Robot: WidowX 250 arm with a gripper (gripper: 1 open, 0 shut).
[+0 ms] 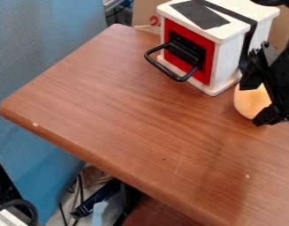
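A white wooden box with a red front and a black wire handle stands at the back of the table. My black gripper is at the right edge, beside a pale rounded object that it partly covers. Whether the fingers are open or shut on that object cannot be made out.
The wooden table is clear across its left and front. A cardboard box sits behind the white box. A blue surface and cables lie beyond the table's left edge.
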